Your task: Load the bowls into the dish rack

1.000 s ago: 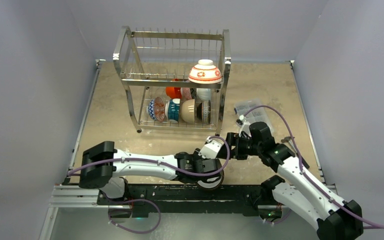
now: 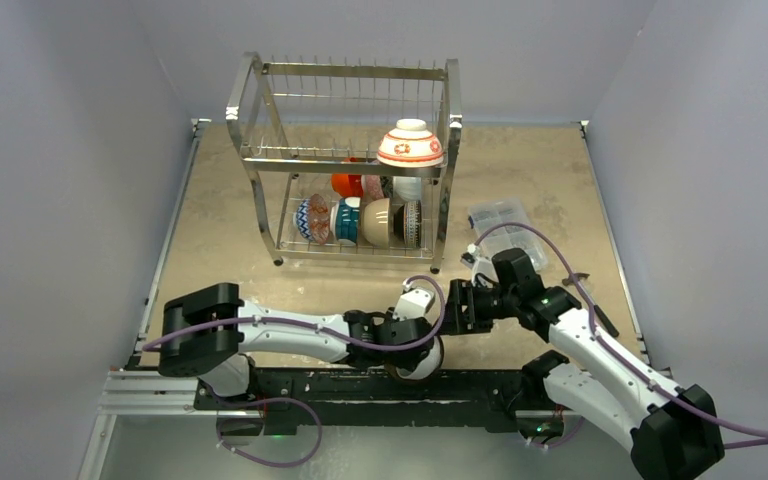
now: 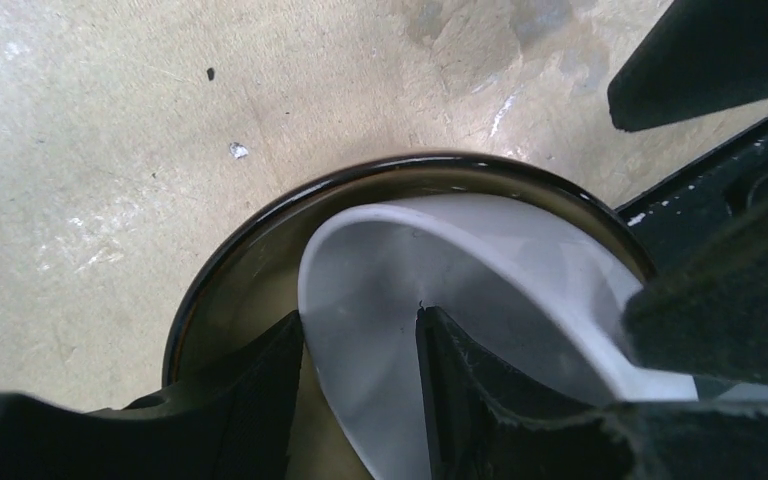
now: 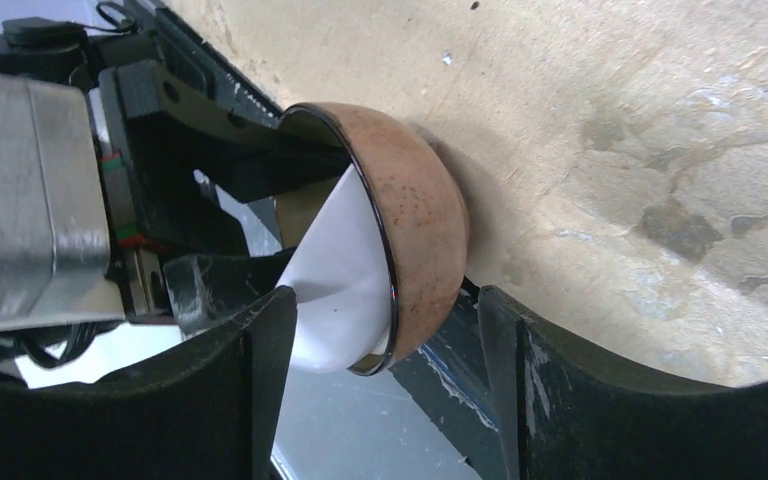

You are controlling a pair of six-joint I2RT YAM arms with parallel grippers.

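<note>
A white bowl (image 3: 520, 235) sits tilted inside a larger brown bowl (image 4: 425, 215) with a dark rim, near the front edge of the table. My left gripper reaches into them with its fingers part open. One finger lies between the two bowls, close to the white rim, and the other is inside the white bowl, with a gap to its wall. My right gripper stands open, the nested bowls showing between and beyond its fingers; contact cannot be told. Overhead, the left arm covers most of both bowls. Behind them stands the metal dish rack (image 2: 290, 166).
The rack's lower level holds several bowls, among them a beige bowl (image 2: 377, 222) and a teal bowl (image 2: 347, 225). A red-patterned bowl (image 2: 410, 145) rests upside down on the upper level. A clear plastic container (image 2: 505, 222) lies right of the rack.
The left gripper has shifted slightly toward the front edge, and more of the white bowl shows from above. My right gripper has come a little toward the front.
</note>
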